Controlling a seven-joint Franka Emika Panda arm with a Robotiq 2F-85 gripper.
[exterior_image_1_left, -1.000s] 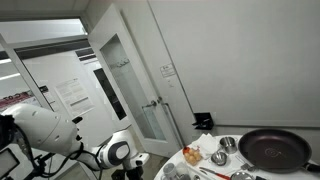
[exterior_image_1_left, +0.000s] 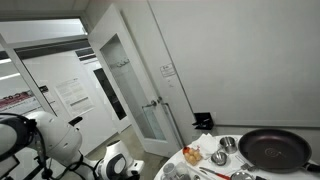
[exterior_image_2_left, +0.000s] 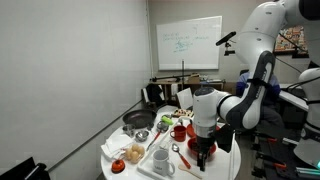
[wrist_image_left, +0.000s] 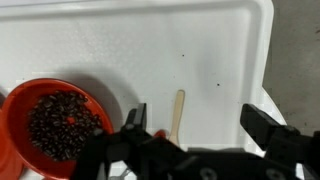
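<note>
My gripper is open above a white tray (wrist_image_left: 135, 38), its black fingers spread apart in the wrist view. Between and beneath them lies a thin utensil with a pale wooden handle (wrist_image_left: 179, 112); its lower end is partly hidden by the gripper. Left of the fingers stands a red bowl (wrist_image_left: 97, 104) holding dark beans (wrist_image_left: 62, 130). In exterior view 2 the gripper (exterior_image_2_left: 205, 158) hangs low over the near right of the table, and the arm covers part of the red bowl (exterior_image_2_left: 193, 149).
A white mug (exterior_image_2_left: 161, 161), a red mug (exterior_image_2_left: 179, 132) and a small orange object (exterior_image_2_left: 133, 155) stand to the gripper's left in exterior view 2. A black pan (exterior_image_1_left: 272, 150) sits at the far end. The tray's middle has bare room.
In exterior view 1 the white arm has come down a little over the last second, its end sinking toward the bottom edge. The table items there look unmoved.
</note>
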